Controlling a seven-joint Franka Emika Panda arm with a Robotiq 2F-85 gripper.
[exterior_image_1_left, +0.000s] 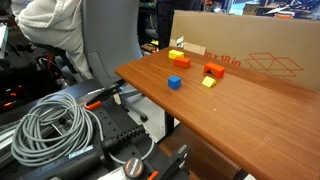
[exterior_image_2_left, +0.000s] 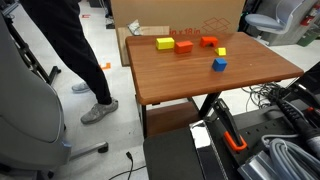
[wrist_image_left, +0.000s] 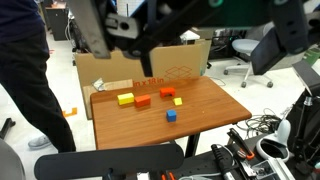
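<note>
In the wrist view my gripper is open, its dark, blurred fingers wide apart with only the distant scene showing between them. Well beyond it, several blocks lie apart from the fingers on the brown table. A blue block is nearest the edge by the cables. Close to each other lie a small yellow block and a red block. Farther along, a larger yellow block lies beside another red block. Neither exterior view clearly shows the gripper.
A cardboard panel stands along one side of the table. Coiled grey cable lies on the black surface beside it. A person's dark-clad leg is near the table's end. Much of the tabletop is bare.
</note>
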